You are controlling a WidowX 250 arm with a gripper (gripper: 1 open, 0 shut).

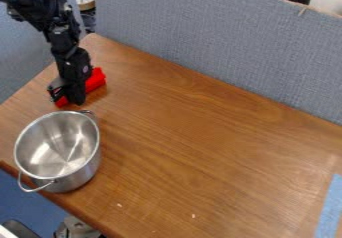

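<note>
My black gripper (70,88) reaches in from the upper left, its tip down low over a red object (94,80) near the left part of the wooden table. The red object shows on both sides of the fingers and is partly hidden by them; the fingers look shut, and I cannot see whether anything is between them. A steel pot (56,151) with wire handles stands just in front of the gripper, toward the bottom left.
The wooden table (214,152) is clear to the right. Grey padded walls (227,32) border the back and left. A blue strip (327,207) lies at the right edge.
</note>
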